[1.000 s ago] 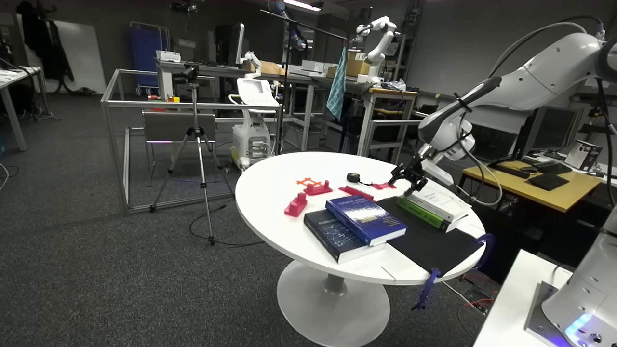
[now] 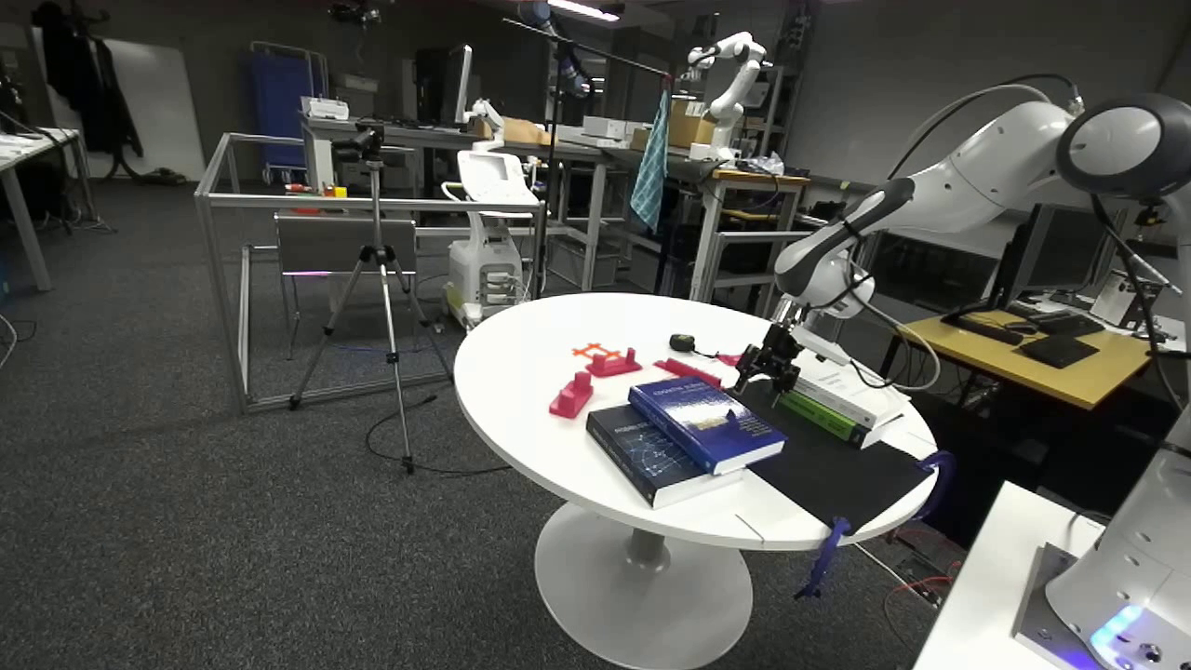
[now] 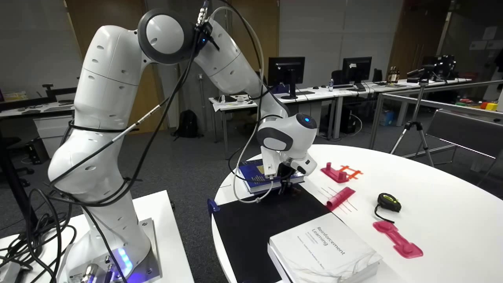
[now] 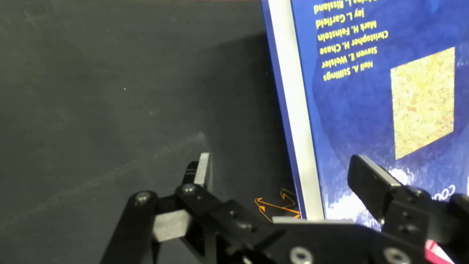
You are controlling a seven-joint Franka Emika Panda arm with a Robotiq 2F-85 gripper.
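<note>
My gripper is open, its fingers spread wide over the edge of a blue book [image 4: 347,114]. In the wrist view, one finger [image 4: 203,169] is over the black mat [image 4: 110,88] and the other appears over the cover; whether either touches cannot be made out. The blue book [image 2: 705,424] rests on a darker book [image 2: 648,452] at the table's near side. In the first exterior view the gripper [image 2: 770,385] is between this pile and a second one, a white book [image 2: 843,391] on a green book [image 2: 821,415].
Red plastic parts [image 2: 572,396], an orange piece [image 2: 595,351] and a tape measure [image 3: 389,202] lie across the white table [image 3: 452,203]. The "Reinforcement Learning" book [image 3: 325,247] occupies the front in the second exterior view. Bare tabletop spreads to the right there.
In the first exterior view, the arm and gripper have moved left and lower, from above the white book toward the blue book. Both book piles look unmoved.
</note>
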